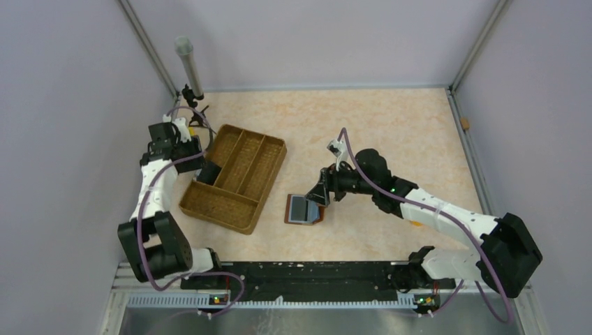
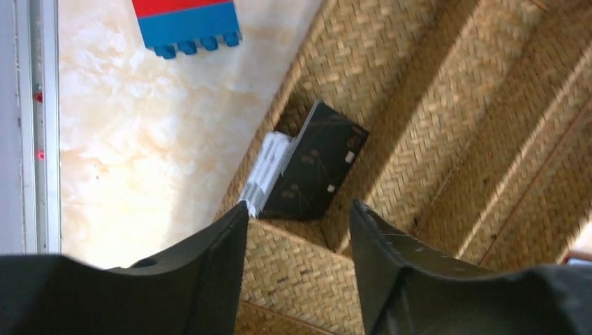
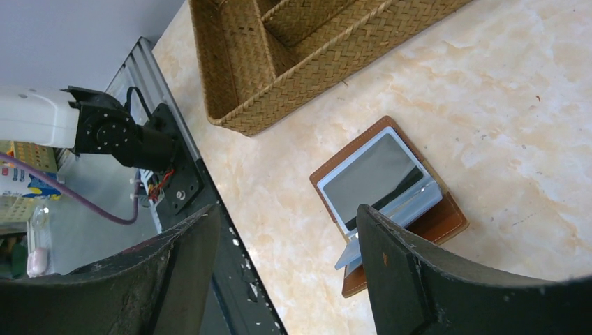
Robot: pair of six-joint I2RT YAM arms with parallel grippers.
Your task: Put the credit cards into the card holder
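Observation:
A black card (image 2: pixel 314 164) and pale cards (image 2: pixel 269 167) lie in a compartment of the woven tray (image 1: pixel 237 219) at the left. My left gripper hangs open over that compartment, nothing between its fingers. The card holder (image 3: pixel 370 181), brown with a grey window and a light flap, lies on the table right of the tray. My right gripper is open above and beside it, with nothing between its fingers.
Red and blue toy bricks (image 2: pixel 188 28) lie outside the tray at the back left. A camera stand (image 1: pixel 192 77) is at the back left. The table's back middle and back right are clear.

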